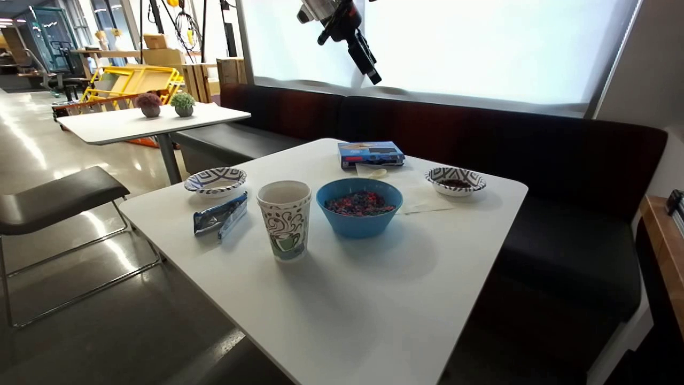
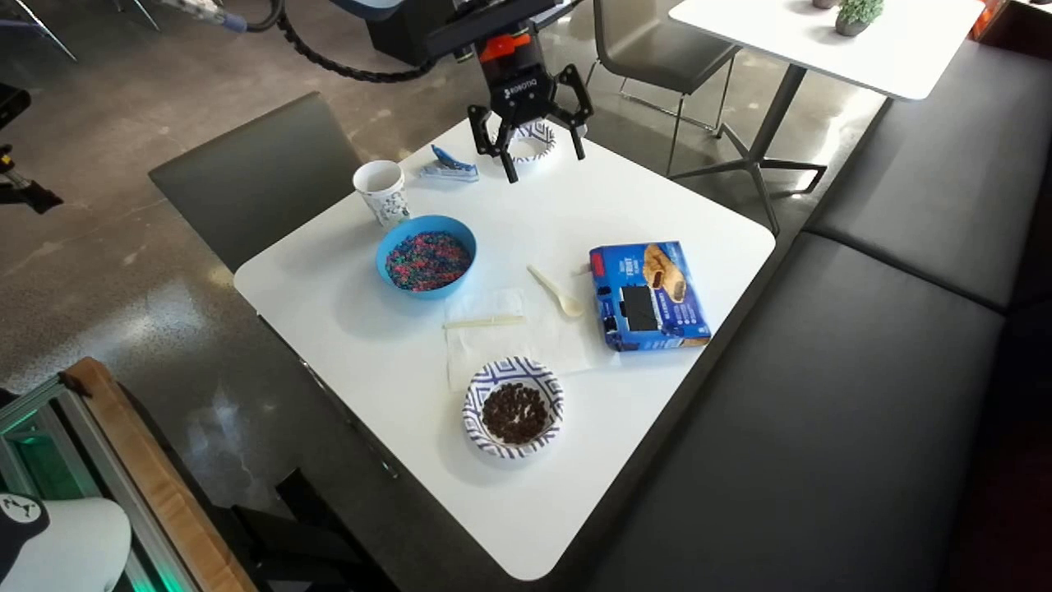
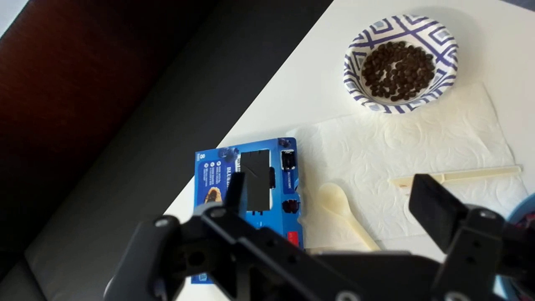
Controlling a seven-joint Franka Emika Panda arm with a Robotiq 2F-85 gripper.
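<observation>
My gripper hangs above the table with its fingers wide open and nothing between the fingers. In the wrist view one fingertip shows at the right, and below the fingers lie a pale spoon and a blue snack box. A blue bowl holds red and dark bits. The patterned bowl with dark brown pieces sits near one corner. A paper cup stands upright beside the blue bowl, and a second patterned bowl lies near blue wrappers.
A paper towel lies flat with a pale stick on it. Beyond the white table runs a dark bench. The table's near end in exterior view 1 is bare.
</observation>
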